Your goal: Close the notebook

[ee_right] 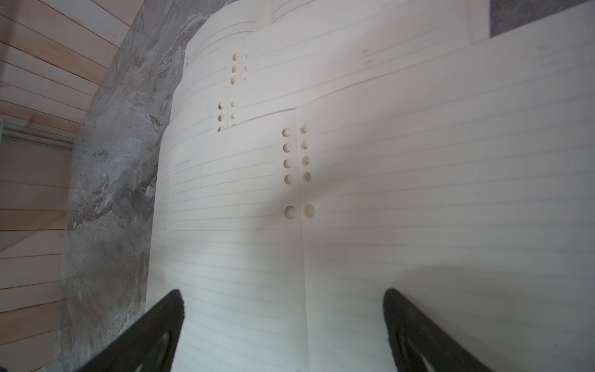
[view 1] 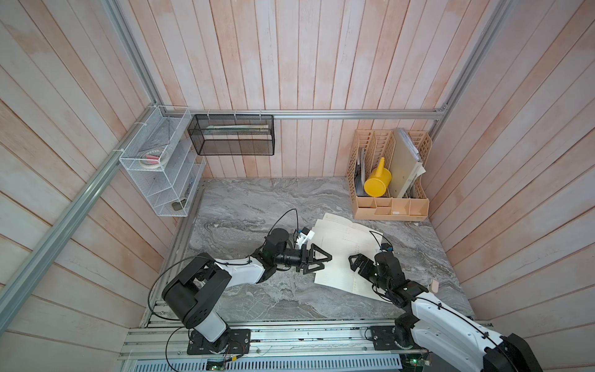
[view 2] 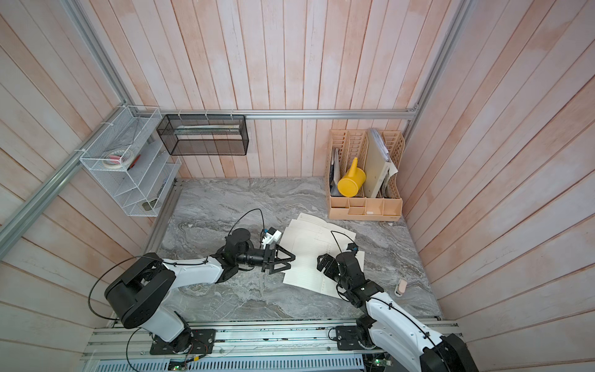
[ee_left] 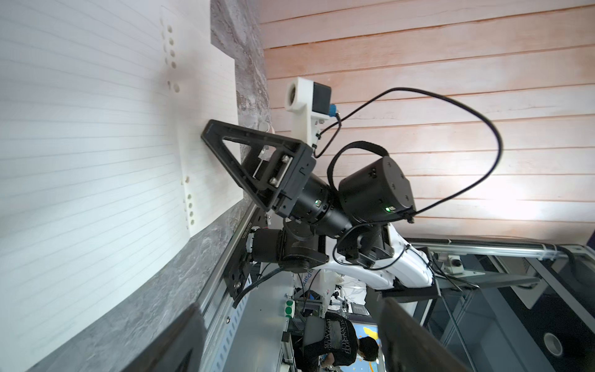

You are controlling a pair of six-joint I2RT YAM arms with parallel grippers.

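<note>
The notebook (view 1: 337, 269) lies open on the grey marbled table, its lined cream pages (ee_left: 80, 167) spread on both sides of the fold. In the right wrist view the page layers (ee_right: 396, 167) are staggered, with punched holes along the fold. My left gripper (view 1: 327, 258) is at the notebook's left edge, its fingers apart and nothing seen between them. Over the right part of the pages my right gripper (view 1: 352, 261) stands open; its blurred fingers (ee_right: 406, 328) are spread above the paper. The notebook's lower right part is hidden behind the right arm.
At the back right stands a tan organizer (view 1: 390, 210) holding a yellow watering can (view 1: 376, 183) and folders. A small pale object (view 2: 401, 286) lies right of the right arm. The table behind the left arm is clear.
</note>
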